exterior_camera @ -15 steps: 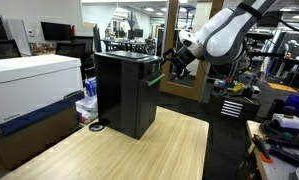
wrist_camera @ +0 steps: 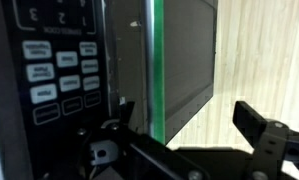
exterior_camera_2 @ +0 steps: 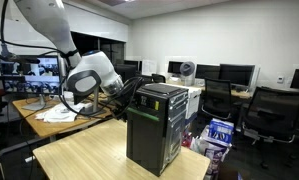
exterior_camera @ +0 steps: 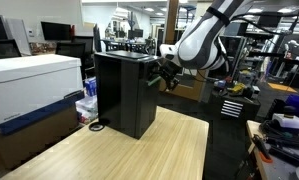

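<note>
A dark box-shaped appliance, apparently a microwave (exterior_camera: 111, 95), stands on the wooden table, with a keypad (wrist_camera: 66, 75) visible up close in the wrist view. A green strip (wrist_camera: 157, 60) runs along its front beside a dark panel (wrist_camera: 184, 50). My gripper is open at the strip, one finger on the keypad side and the other over toward the panel side. The strip passes between them, nearer the keypad-side finger; contact cannot be made out. From outside, the gripper (exterior_camera: 168, 78) sits at the appliance's upper front edge.
White-lidded storage boxes (exterior_camera: 34, 95) stand to the left of the appliance in exterior view 1. A black ring-shaped item (exterior_camera: 97, 126) lies close to its base. The table (exterior_camera: 129, 155) in front is bare.
The arm has come leftward in exterior view 1, bringing my gripper from the right of the appliance right up to its front edge. The appliance looks unmoved.
</note>
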